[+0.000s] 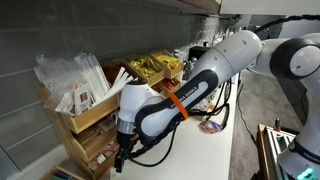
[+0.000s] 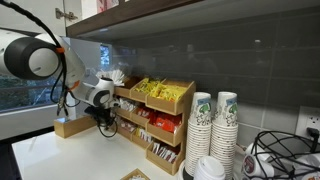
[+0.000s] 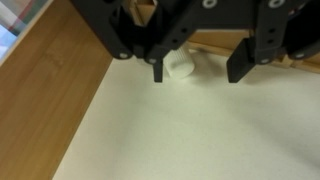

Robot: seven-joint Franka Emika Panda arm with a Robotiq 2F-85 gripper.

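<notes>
My gripper is part open, its two dark fingers standing apart in the wrist view. A small, blurred white round thing (image 3: 180,65) shows beside the left finger, within the gap; whether a finger touches it, I cannot tell. Pale table surface fills the space below. In exterior view 1 the gripper (image 1: 117,166) is low at the front of the wooden shelf unit (image 1: 72,146), partly lost among dark cables. From exterior view 2, the gripper (image 2: 108,130) appears small at the far left end of the shelves.
White packets (image 1: 85,82) fill the top bin beside the arm. Yellow packets (image 2: 160,90) occupy other bins, and stacked paper cups (image 2: 198,125) stand near a white lidded container (image 2: 209,170). A wooden panel (image 3: 60,80) borders the wrist view's left. Much tabletop (image 2: 80,155) is bare.
</notes>
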